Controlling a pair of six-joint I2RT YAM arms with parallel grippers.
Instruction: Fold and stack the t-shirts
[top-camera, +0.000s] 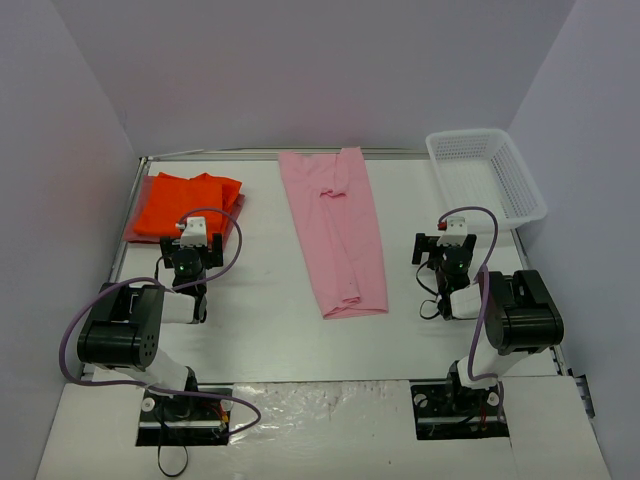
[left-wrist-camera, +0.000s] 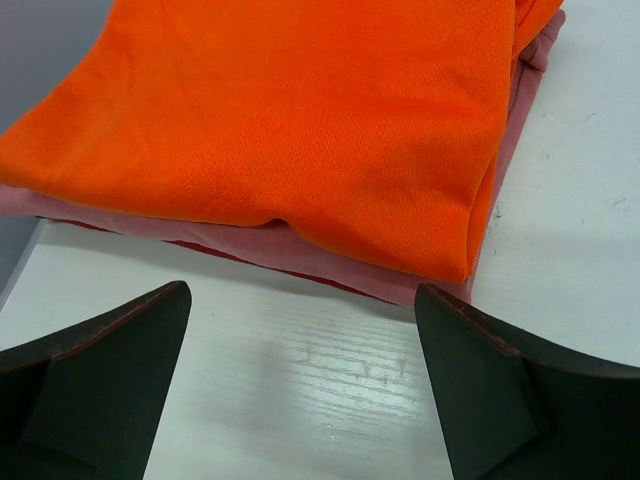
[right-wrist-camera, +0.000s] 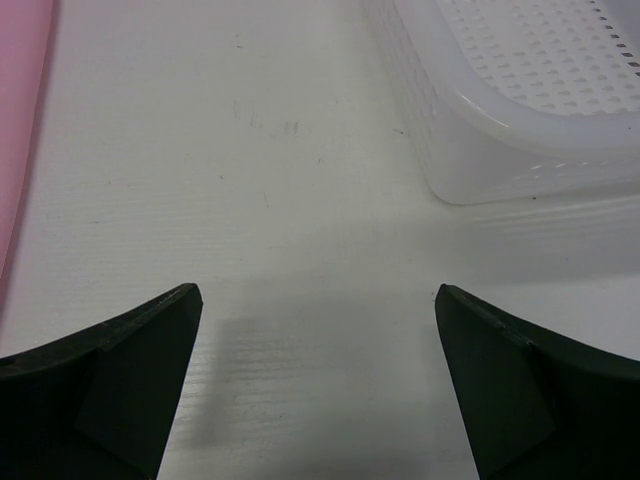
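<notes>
A pink t-shirt (top-camera: 340, 250) lies in the middle of the table, long and narrow with folded-in parts along its centre. At the back left, an orange folded shirt (top-camera: 175, 205) tops a stack, with pink and dark red cloth (left-wrist-camera: 250, 242) beneath it in the left wrist view. My left gripper (top-camera: 191, 240) is open just in front of that stack, its fingers empty over bare table. My right gripper (top-camera: 443, 243) is open right of the pink shirt, with only table between its fingers in the right wrist view.
An empty white perforated basket (top-camera: 480, 180) sits at the back right, beyond my right gripper. Bare table (top-camera: 260, 340) shows between the stack and the pink shirt and along the front. Grey walls bound the sides and back.
</notes>
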